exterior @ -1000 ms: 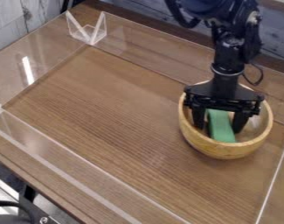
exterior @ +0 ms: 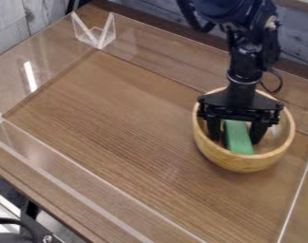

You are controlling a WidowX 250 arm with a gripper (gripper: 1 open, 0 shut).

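My black gripper [exterior: 241,119] reaches down from the top right into a tan round bowl [exterior: 243,163] on the wooden table [exterior: 118,133]. Its fingers are spread open over a green object [exterior: 239,142] lying in the bowl. Whether they touch that object is unclear, and part of it is hidden under the gripper.
A clear, white-edged frame [exterior: 97,33] stands at the back left. The middle and front left of the table are clear. A dark cable [exterior: 10,223] lies at the lower left edge. A wall runs along the back.
The gripper has shifted very slightly left within the bowl. The bowl and the green object look nearly unmoved.
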